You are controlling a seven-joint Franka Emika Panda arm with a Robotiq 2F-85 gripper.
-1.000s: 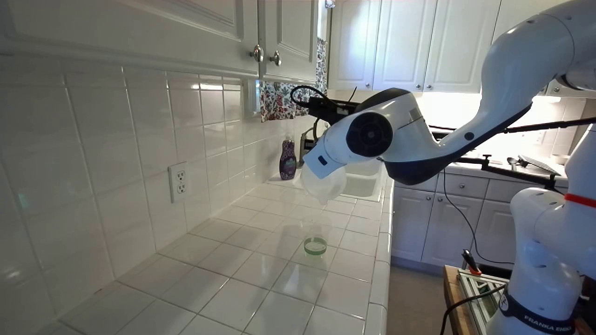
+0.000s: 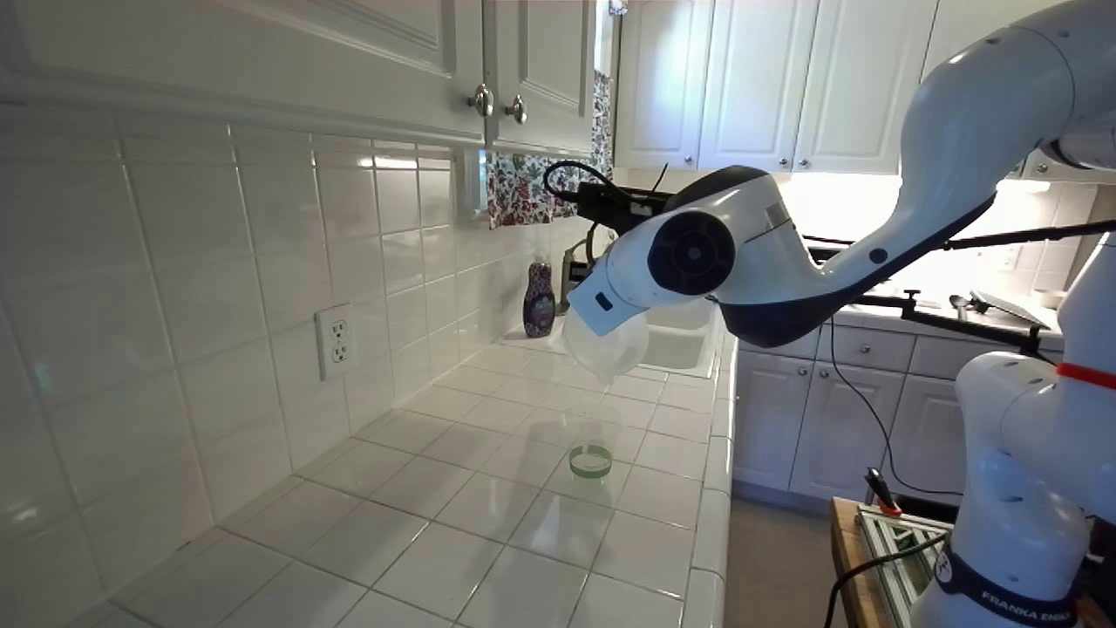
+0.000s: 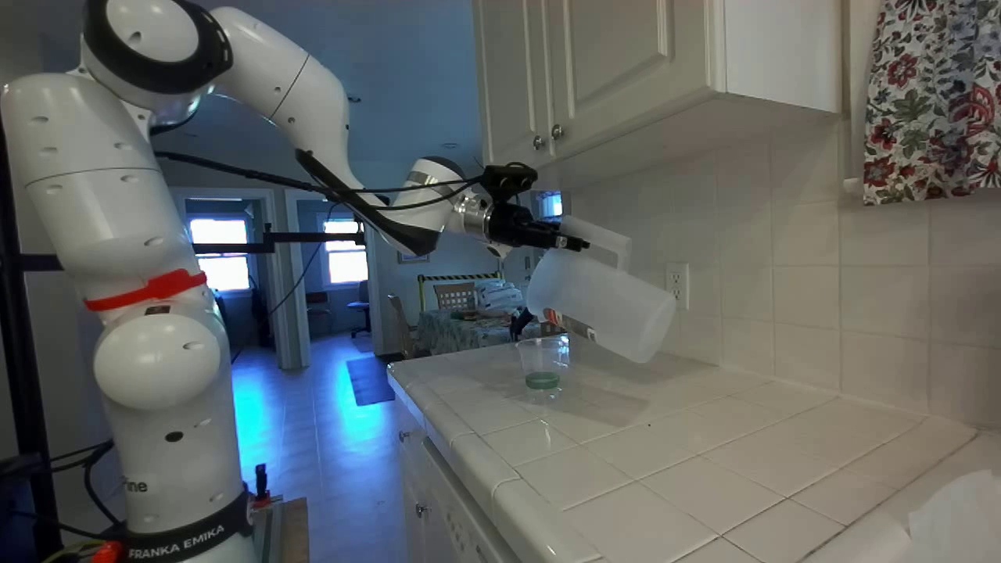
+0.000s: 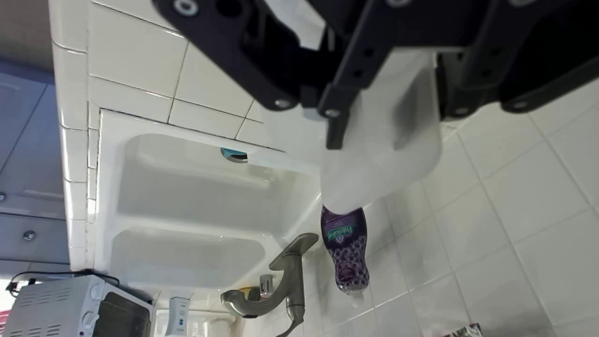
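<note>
A translucent white pitcher (image 3: 605, 299) hangs tilted above the counter, its handle (image 3: 600, 236) on the upper side. My gripper (image 3: 574, 245) is shut on the pitcher, at its handle side; in the wrist view the dark fingers (image 4: 338, 126) stand against the pale plastic and partly hide the grip. Below the pitcher's higher, mouth end, a clear cup (image 3: 543, 361) stands upright on the tiles with a green band near its bottom. From exterior view 1 the pitcher (image 2: 607, 351) shows above the cup (image 2: 591, 460), apart from it. Whether liquid is flowing I cannot tell.
Behind the pitcher lies a white double sink (image 4: 185, 179) with a faucet (image 4: 292, 275). A purple soap bottle (image 2: 539, 300) stands by the tiled wall. Cabinets (image 3: 610, 66) overhang the counter. Bare tiles (image 2: 450, 523) surround the cup.
</note>
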